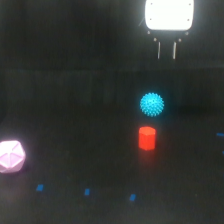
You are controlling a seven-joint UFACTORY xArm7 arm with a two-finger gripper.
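High at the right of centre hangs my gripper [167, 49], a white body with two thin fingers pointing down, parted, with only dark background between them. Below it and a little to the left is a blue spiky ball [152, 104]. A red block [147, 138] with a faceted side stands just under the ball in the view, a small dark gap between the two. At the far left lies a pale pink faceted ball [11, 156]. The gripper is clear of all of these.
Small blue marks [87, 191] are spread along the front of the dark surface [80, 130], with another at the right edge. The surface between the pink ball and the red block is bare.
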